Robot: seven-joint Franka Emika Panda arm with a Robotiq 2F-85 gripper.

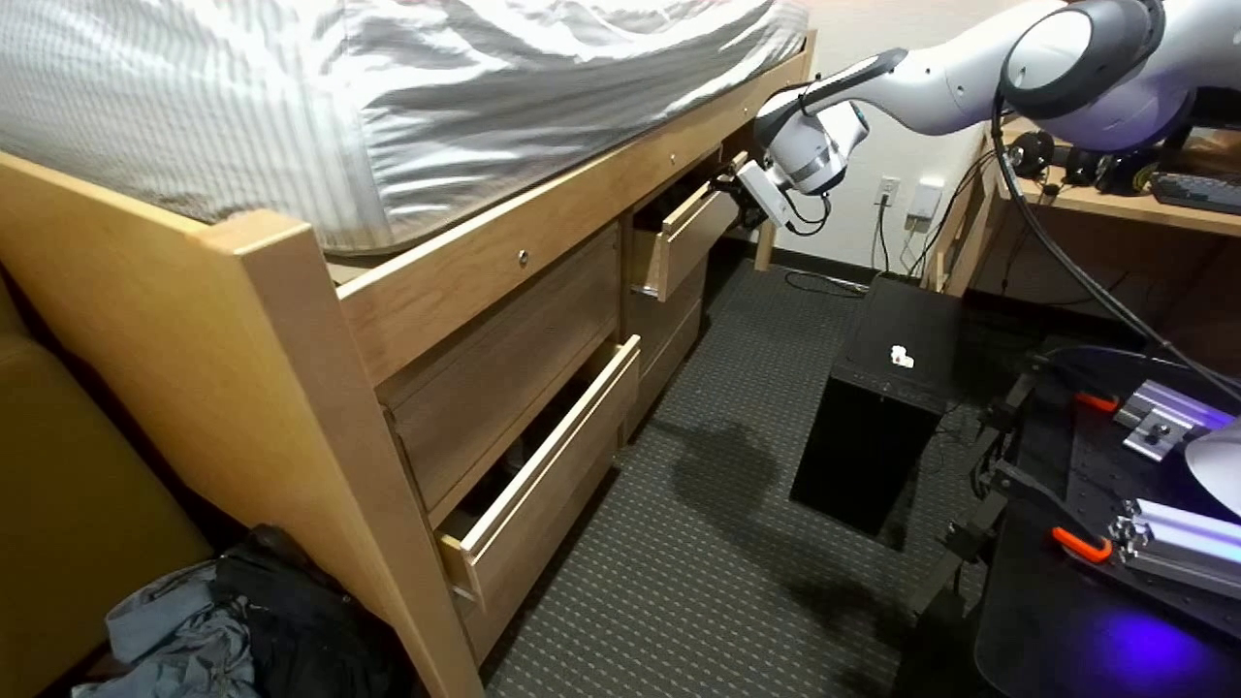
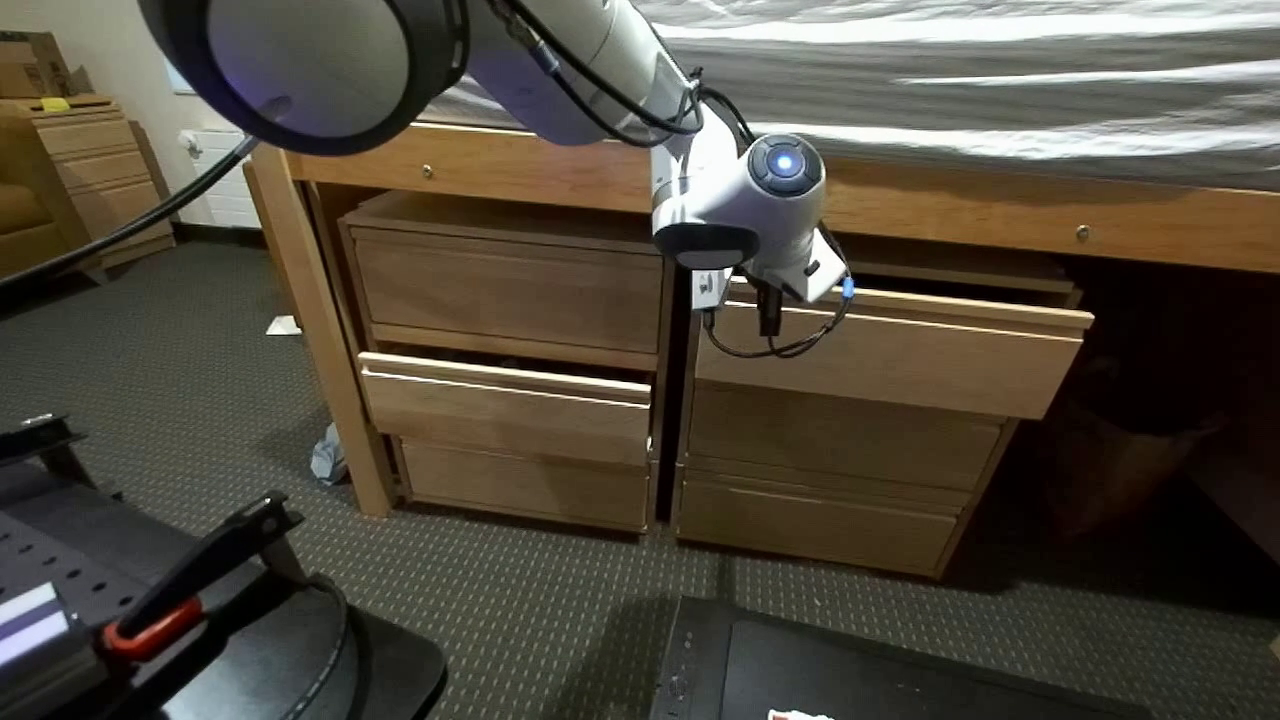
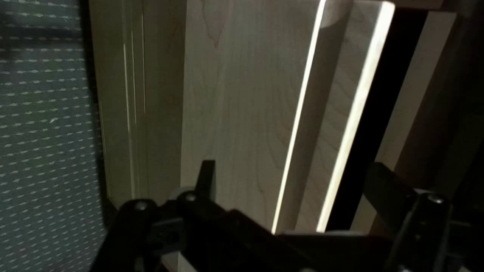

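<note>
An upper drawer (image 1: 695, 238) in the right-hand stack under the bed stands part way out. Its wooden front (image 3: 249, 90) fills the middle of the wrist view, with a dark gap behind its bright top edge. My gripper is open at this drawer, its fingers wide apart. One finger (image 3: 206, 179) shows against the drawer's face, the other beyond the top edge, over the dark gap. Contact cannot be made out. In the left-hand stack, a lower drawer (image 2: 510, 414) also stands part way out. The arm's wrist hides my fingers in exterior view 2.
Below the upper drawer, the other right-hand drawers (image 2: 828, 510) look shut. A black box (image 1: 873, 407) stands on the carpet before the bed, near the black robot table (image 1: 1012, 628). Dark clothes (image 1: 279, 605) lie by the bed's post. Carpet between bed and box is clear.
</note>
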